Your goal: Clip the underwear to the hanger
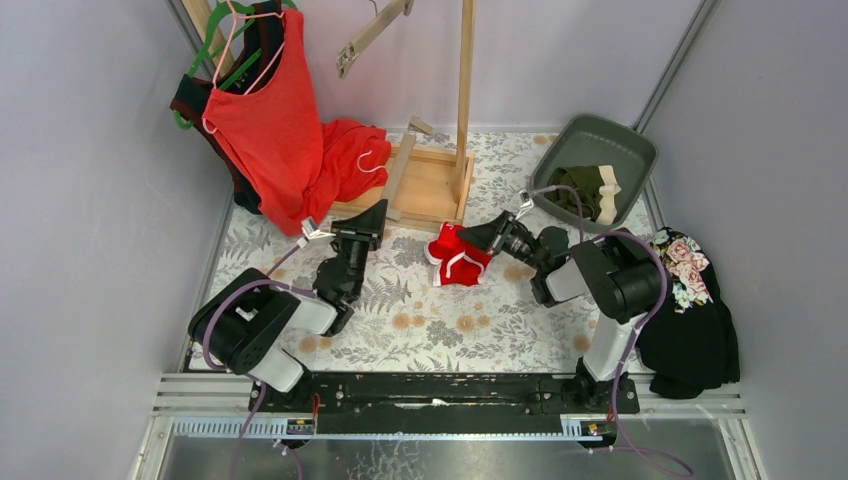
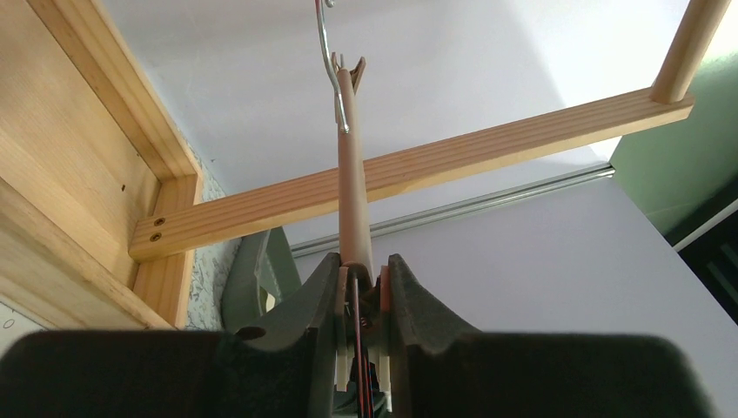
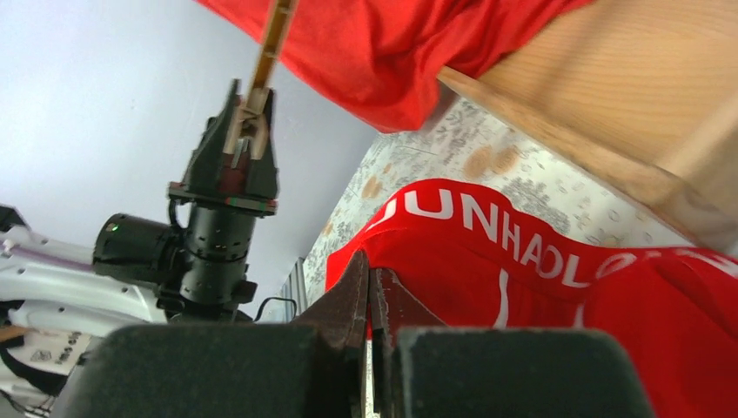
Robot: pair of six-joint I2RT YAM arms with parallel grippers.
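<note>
My left gripper (image 1: 374, 224) is shut on a wooden hanger (image 2: 352, 174), which has a metal hook and a clip at its far end and points toward the back. My right gripper (image 1: 466, 231) is shut on red underwear (image 1: 461, 262) with a white lettered waistband (image 3: 513, 239); the held band sits at the fingertips, and the cloth spreads below and to the right. The underwear is right of the left gripper, apart from the hanger.
A wooden rack base (image 1: 430, 205) stands behind both grippers. Red and dark clothes (image 1: 265, 140) hang at back left. A grey-green bin (image 1: 630, 150) is at back right, with black clothing (image 1: 685, 340) beside it.
</note>
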